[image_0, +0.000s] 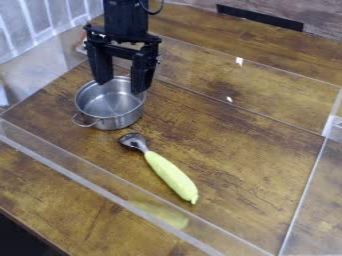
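My gripper (123, 70) is a black mechanism at the upper left, with two downward fingers spread apart over a silver pot (114, 115); I see nothing held between them. A pale yellow-green long object (170, 173) lies diagonally on the wooden table below the pot, with a metal spoon (131, 142) at its upper end, partly hidden by it or joined to it.
The wooden table (254, 120) is clear on the right. Transparent side walls (307, 190) border the area. A small red and white object at the back left is partly hidden behind the arm.
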